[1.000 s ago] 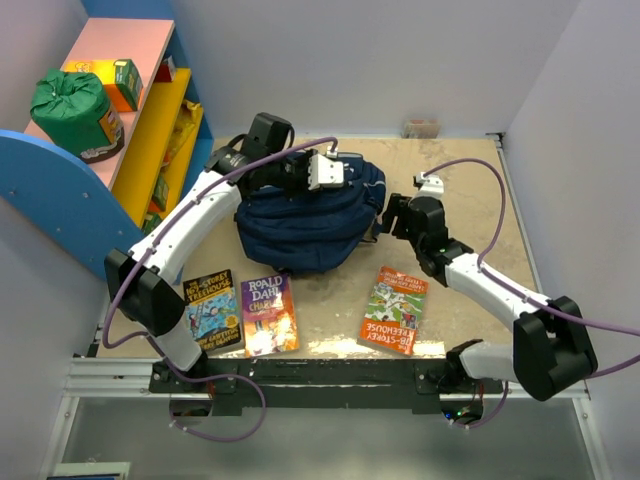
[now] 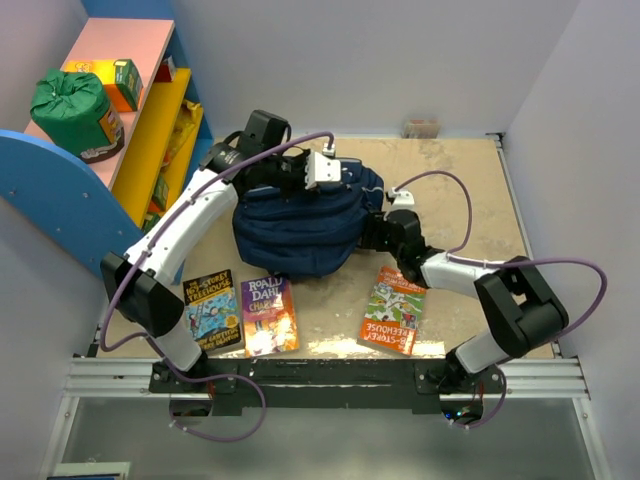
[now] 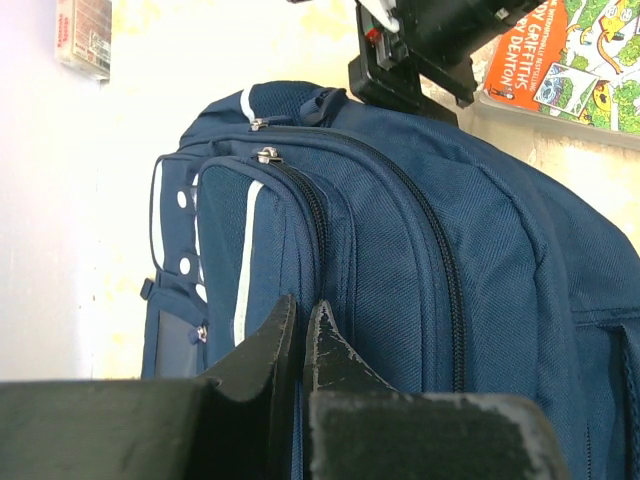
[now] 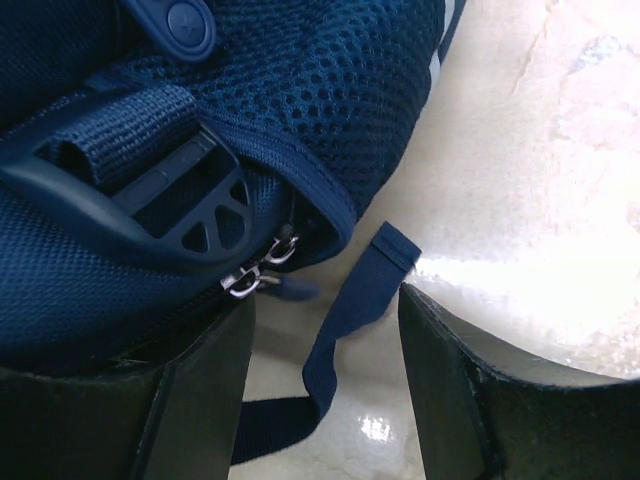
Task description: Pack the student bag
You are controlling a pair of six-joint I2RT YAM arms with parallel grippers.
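A navy backpack (image 2: 300, 230) lies in the middle of the floor. My left gripper is shut on its top fabric near the zipped front pocket. My right gripper is part open at the bag's right end, close to metal zip pulls (image 4: 250, 275), a buckle and a loose strap (image 4: 365, 290); nothing clearly sits between its fingers. Three books lie at the front: a treehouse book (image 2: 210, 310), a Roald Dahl book (image 2: 268, 315) and an orange treehouse book (image 2: 392, 310).
A blue shelf unit (image 2: 70, 205) with a green bag (image 2: 75, 110) and boxes stands at the left. A small box (image 2: 420, 127) sits by the back wall. The floor at the right is fairly clear.
My right arm has swung left and toward the front, bringing its gripper against the backpack's right end. The left arm and bag have barely moved.
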